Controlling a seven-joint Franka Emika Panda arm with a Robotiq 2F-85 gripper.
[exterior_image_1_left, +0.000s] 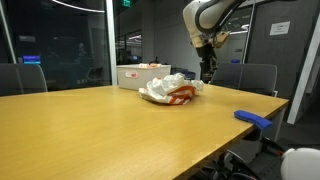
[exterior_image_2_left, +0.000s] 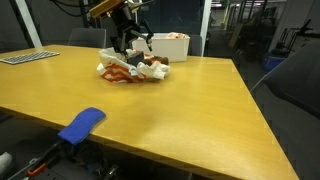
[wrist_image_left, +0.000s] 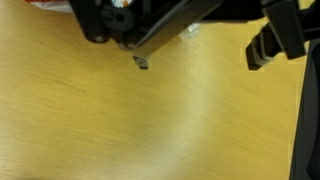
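Observation:
A crumpled cloth, white with orange-red parts, lies in a heap on the wooden table. In the second exterior view the same cloth shows its orange and white folds. My gripper hangs in the air above the table, to the right of the heap's middle in the first exterior view. The wrist view has the gripper open with a wide gap, bare table below it. A bit of white and red material shows at that view's top left edge.
A white box with things in it stands behind the cloth. A blue object lies at the table edge near the robot's base. Much of the tabletop is clear. Chairs stand beyond the table.

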